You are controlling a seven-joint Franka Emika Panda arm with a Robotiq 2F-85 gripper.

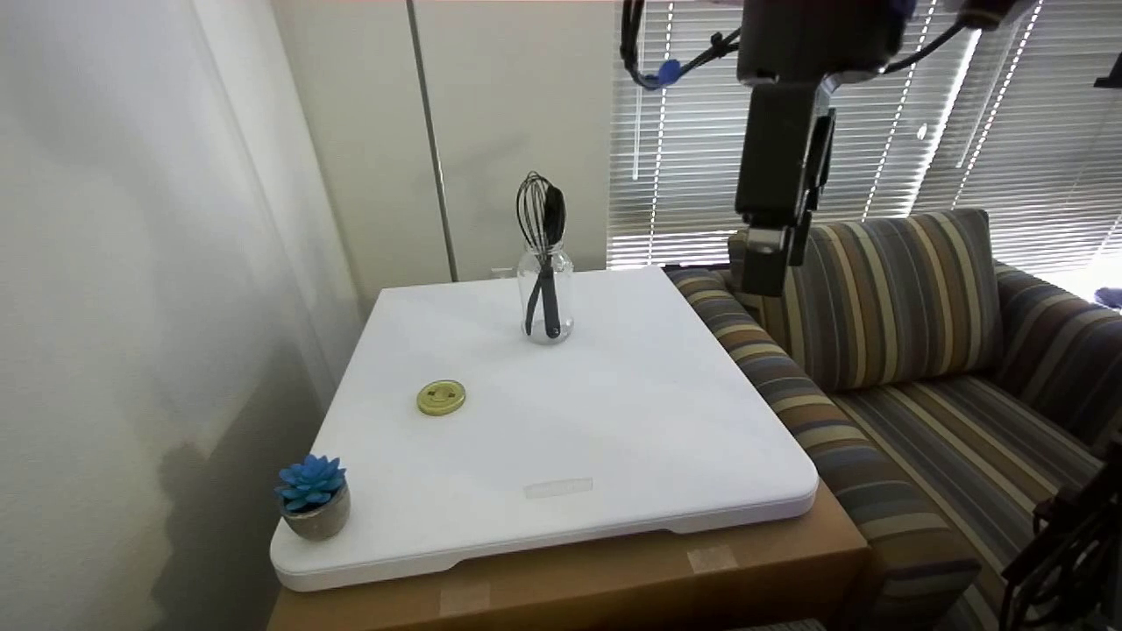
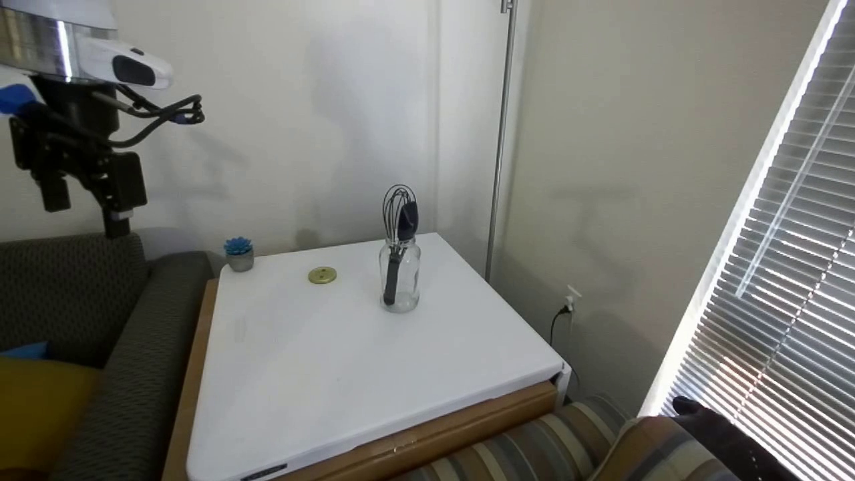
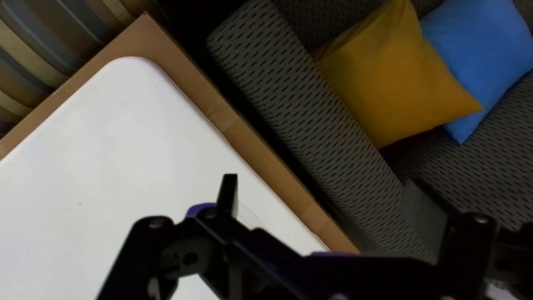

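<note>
My gripper (image 2: 87,210) hangs high in the air at the left of exterior view 2, its fingers apart and nothing between them. The wrist view shows the same wide gap between a thin dark left finger and a broad grey right finger (image 3: 424,215). Below and away from it, a white tabletop (image 1: 631,421) carries a clear glass jar (image 1: 563,289) with a black whisk (image 1: 533,210) and another black-handled utensil standing in it. A round yellow-gold disc (image 1: 441,396) lies flat on the tabletop. At one corner sits a blue succulent in a grey pot (image 1: 318,512).
A striped armchair (image 1: 884,305) and a dark patterned sofa (image 3: 300,115) with a yellow cushion (image 3: 394,80) and a blue cushion (image 3: 479,50) border the table. Walls rise behind it. Much of the tabletop is bare.
</note>
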